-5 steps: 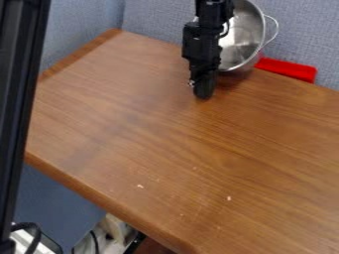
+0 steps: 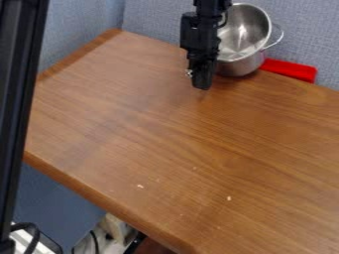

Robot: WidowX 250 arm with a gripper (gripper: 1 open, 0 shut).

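Observation:
A steel pot [image 2: 243,40] with wire side handles rests at the back of the wooden table, leaning toward the grey padded wall. My black gripper [image 2: 199,77] is low over the table at the pot's left front, partly in front of it. I cannot tell whether its fingers are apart or closed, or whether they touch the pot.
A red object [image 2: 291,69] lies along the back edge to the pot's right. The wooden table [image 2: 159,159] is bare across its middle and front. A black post [image 2: 14,99] stands at the left, with cables at the lower left.
The gripper has risen slightly, and the pot has shifted a little, now sitting somewhat less tilted than before.

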